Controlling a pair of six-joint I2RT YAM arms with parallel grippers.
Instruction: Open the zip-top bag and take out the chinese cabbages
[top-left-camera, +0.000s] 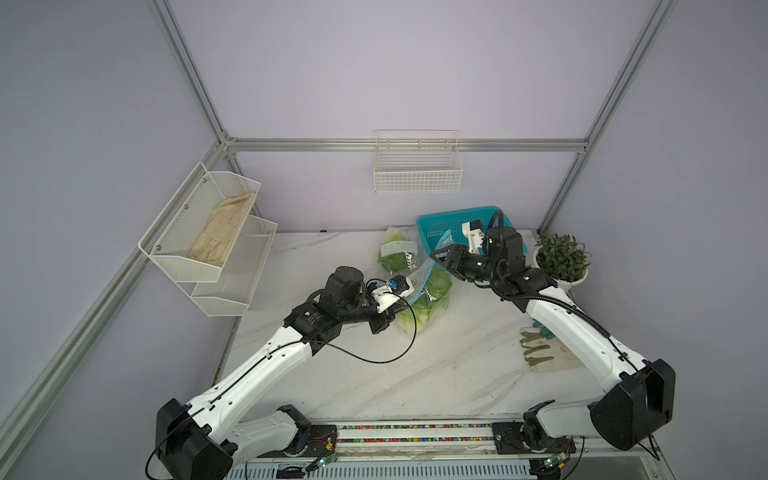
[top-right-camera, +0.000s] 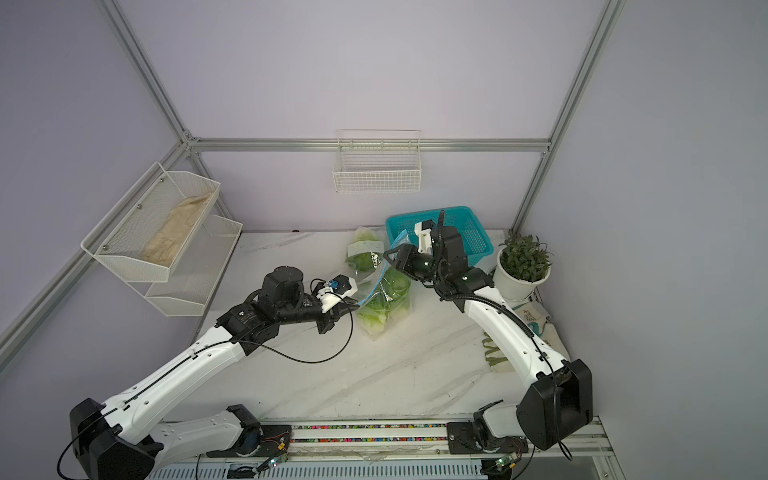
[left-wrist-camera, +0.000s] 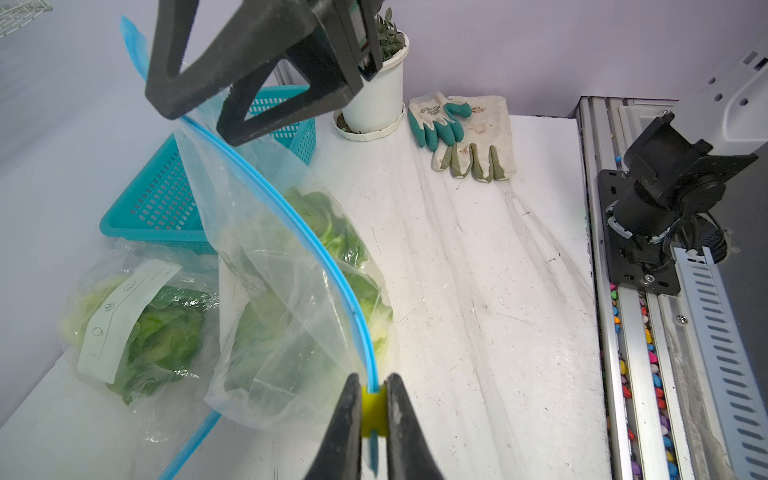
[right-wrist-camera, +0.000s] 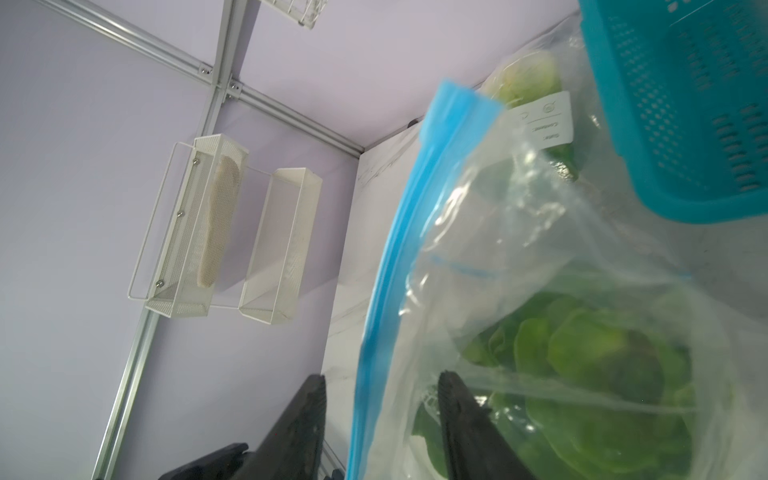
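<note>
A clear bag with a blue zip strip (left-wrist-camera: 297, 220) hangs slanted between my arms, green cabbages (left-wrist-camera: 316, 228) inside its lower part. In the left wrist view my left gripper is shut on the strip's lower end. My right gripper stands part open, its fingers (right-wrist-camera: 302, 420) on either side of the strip near the upper end; the strip's tip (right-wrist-camera: 460, 112) sticks up past them. A second bag of greens with a white label (left-wrist-camera: 128, 320) lies behind on the table. Whether the zip is parted is hard to tell.
A teal basket (top-left-camera: 436, 225) stands at the back, right behind the bags. At the right are a potted plant (top-right-camera: 524, 260) and work gloves (left-wrist-camera: 460, 136). The front of the white table (top-left-camera: 416, 384) is clear.
</note>
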